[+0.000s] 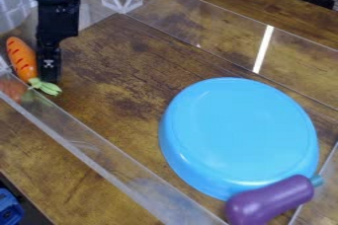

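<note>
The black gripper reaches down at the left edge beside a toy carrot, which now lies nearly lengthwise with its green leaves toward the front. The fingers are at or against the carrot's right side; I cannot tell whether they are open or shut, or whether they grip it.
A large blue disc fills the right, with a purple eggplant at its lower right. Clear walls border the wooden floor, whose middle is free. A blue object sits outside at the lower left.
</note>
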